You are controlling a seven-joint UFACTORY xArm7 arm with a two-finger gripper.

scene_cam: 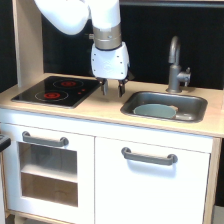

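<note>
A white robot arm reaches down from the top of the camera view, its gripper (112,87) hanging above the counter between the black cooktop (57,93) and the sink (199,106). The two dark fingers stand apart, with nothing visible between them. A blue-grey dish (154,111) lies in the sink basin, with a small tan item partly visible behind it.
A tall grey faucet (175,70) stands behind the sink. The wooden counter (108,112) is bare around the cooktop and sink. Below it are a white cabinet door (150,185) and a compartment with a glass front (49,175).
</note>
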